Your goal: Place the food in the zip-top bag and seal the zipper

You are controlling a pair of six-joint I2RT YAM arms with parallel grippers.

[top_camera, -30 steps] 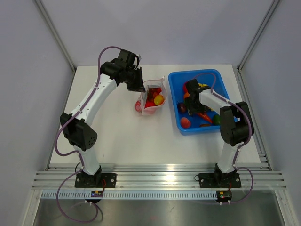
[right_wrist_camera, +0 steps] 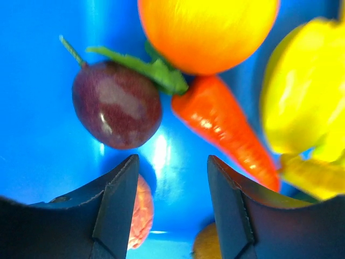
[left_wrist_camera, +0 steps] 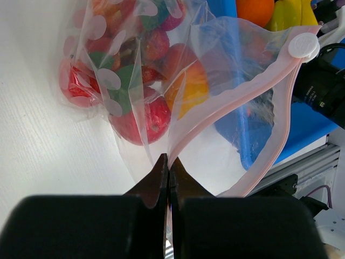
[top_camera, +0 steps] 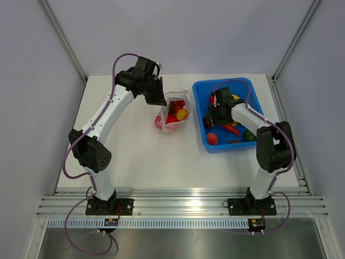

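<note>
The clear zip top bag (top_camera: 177, 110) stands left of the bin, its mouth gaping, with red and yellow food inside. Its pink zipper rim (left_wrist_camera: 215, 105) runs down between the fingertips of my left gripper, which is shut on that edge. Over the blue bin, my right gripper is part open with nothing between its fingers. Ahead of those fingers lies a dark purple eggplant (right_wrist_camera: 116, 105) with a green stem. A red-orange carrot (right_wrist_camera: 226, 127) is beside it, touching a round orange fruit (right_wrist_camera: 210, 32).
The blue bin (top_camera: 198, 94) also holds a yellow pepper (right_wrist_camera: 307, 86), a peach-coloured fruit (top_camera: 212, 138) and a green item (top_camera: 249, 135). Its raised walls surround the right gripper. The white table (top_camera: 135, 156) is bare at front and left.
The right arm's elbow has shifted to the right, while its gripper stays low over the bin. The left arm and the bag have not moved.
</note>
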